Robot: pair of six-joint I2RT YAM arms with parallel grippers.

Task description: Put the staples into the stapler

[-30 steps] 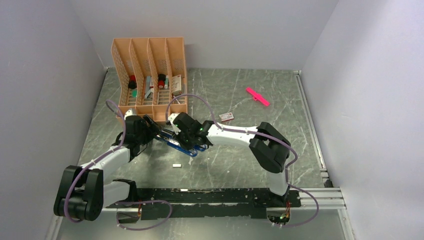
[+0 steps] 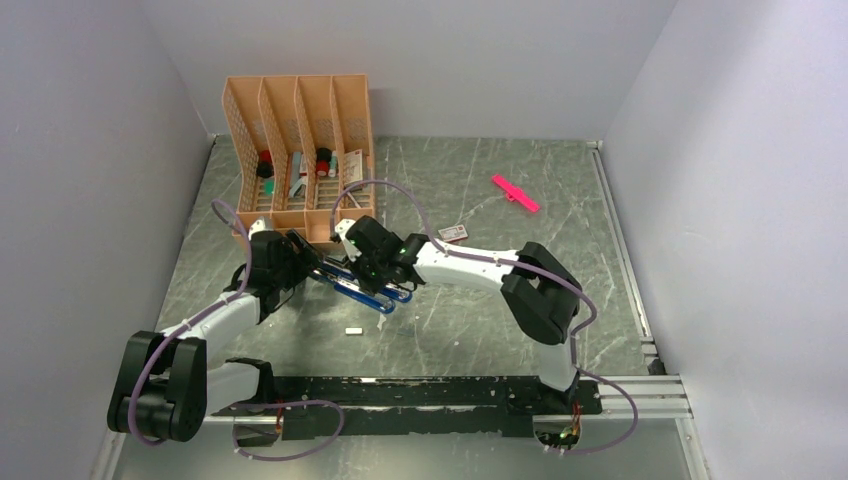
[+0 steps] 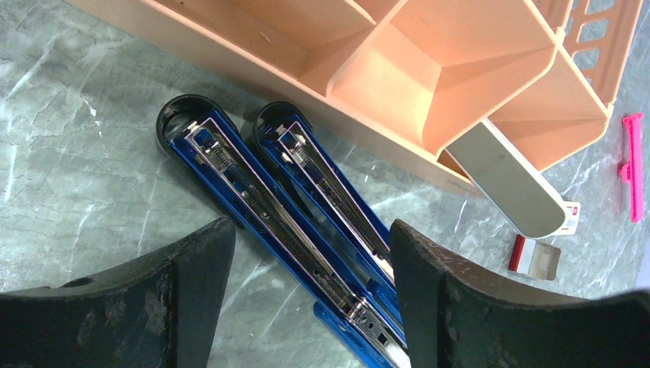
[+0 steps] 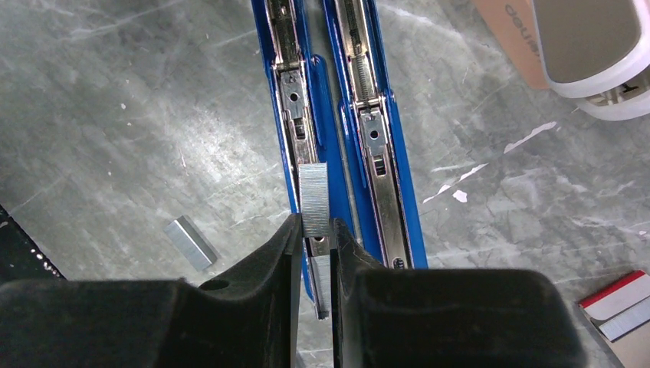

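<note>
Two long blue staplers lie side by side, their magazines open upward; the left wrist view shows the left stapler (image 3: pixel 268 211) and the right stapler (image 3: pixel 337 195) with their springs. My right gripper is shut on a silver staple strip (image 4: pixel 313 201), over the left stapler's metal channel. Whether the strip touches the channel I cannot tell. Another short strip (image 4: pixel 323 280) shows at that channel's front end, partly hidden by the fingers. Around the staplers' rear part, my left gripper is open, its fingers apart on either side.
A loose staple block (image 4: pixel 190 243) lies on the table near the front. Behind the staplers stands an orange divided organizer (image 2: pixel 302 222) holding small items. A red-and-white staple box (image 2: pixel 453 233) and a pink bar (image 2: pixel 516 194) lie to the right. The table's right side is mostly clear.
My right gripper has shifted slightly toward the back of the table, exposing a bit more of the blue staplers in front. The left arm looks unmoved.
</note>
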